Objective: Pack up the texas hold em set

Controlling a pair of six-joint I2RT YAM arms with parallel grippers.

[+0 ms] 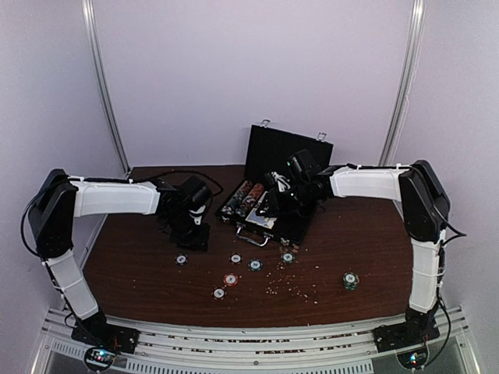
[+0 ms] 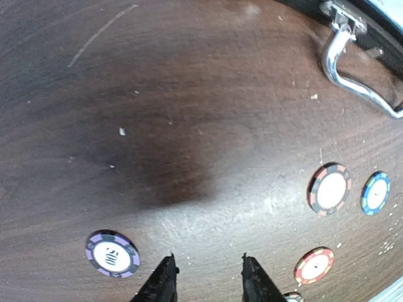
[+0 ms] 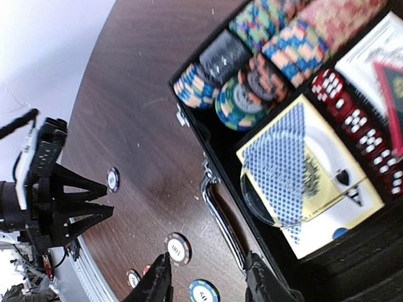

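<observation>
The black chip case (image 1: 292, 226) lies open at the back, its lid (image 1: 269, 152) raised. Rows of chips (image 3: 249, 94), a pack of cards (image 3: 334, 189) and red dice (image 3: 359, 129) sit inside. My right gripper, open and empty, is over the case front by its handle (image 3: 220, 220). My left gripper is above the table left of the case; its fingers stand apart with only bare table showing between them. A purple-edged 500 chip (image 2: 113, 253) lies flat beside the left fingers. Loose chips include a blue one (image 1: 255, 265) and a red one (image 1: 230, 279).
A small stack of green chips (image 1: 350, 280) stands at the right of the table. Pale crumbs (image 1: 292, 290) are scattered near the front middle. Another dark chip (image 1: 219, 293) lies near the front edge. The table's left side is mostly clear.
</observation>
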